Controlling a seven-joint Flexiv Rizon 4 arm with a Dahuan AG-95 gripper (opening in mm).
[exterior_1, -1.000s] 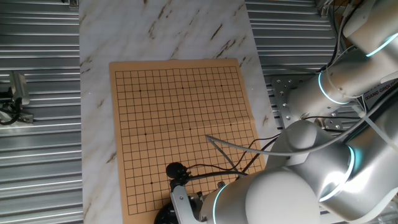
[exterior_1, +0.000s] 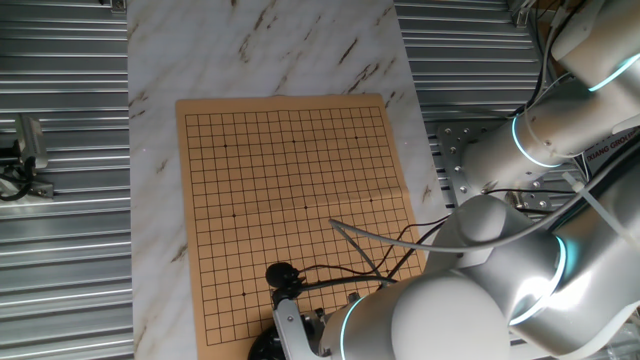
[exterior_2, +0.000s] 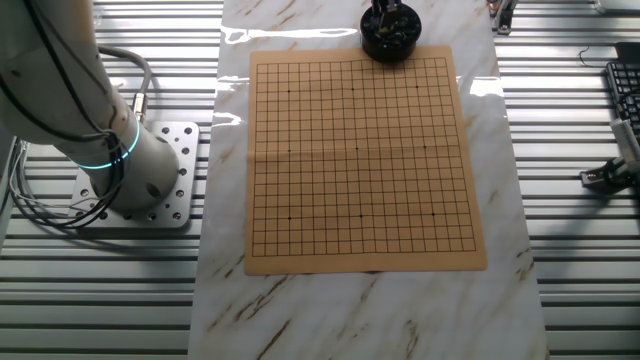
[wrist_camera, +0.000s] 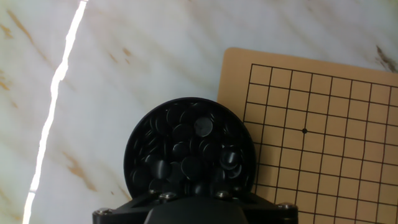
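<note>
A round black bowl (wrist_camera: 130, 146) full of glossy black stones (wrist_camera: 180, 149) stands at the edge of the tan grid board (wrist_camera: 235, 81) in the wrist view. In exterior view 2 the same bowl (exterior_2: 390, 48) overlaps the board's far edge. My gripper (exterior_2: 385, 18) is over the bowl there, dark against dark. Only its black body shows along the bottom of the wrist view, and its fingertips cannot be made out among the stones. Whether the fingers are apart or together is unclear. The arm hides much of the bowl (exterior_1: 266, 345) in exterior view 1.
No stones show on the visible part of the board (exterior_2: 360, 180). Marbled table top (exterior_2: 330, 315) lies bare around it. A cable (exterior_1: 450, 246) loops over the board's near right part beside the arm (exterior_1: 440, 320). Ribbed metal surface flanks the table.
The arm has shifted very slightly to the left since one second ago. The board is as it was about a second ago.
</note>
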